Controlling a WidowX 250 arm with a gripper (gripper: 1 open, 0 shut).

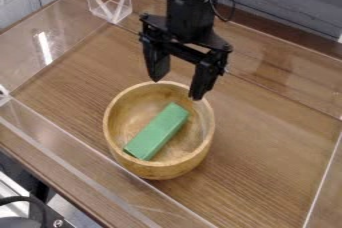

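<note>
My black gripper (179, 67) hangs from the top centre, its two fingers spread wide open over the far rim of a tan oval bowl (201, 151), with nothing seen between them. A green rectangular block (156, 132) lies at a slant on the bowl's floor, a little nearer than the fingers.
A wooden table (267, 162) with raised edges surrounds the bowl, with free room to the right and upper left. A clear plastic V-shaped piece (111, 5) stands at the upper left. A dark cable shows at the lower left corner.
</note>
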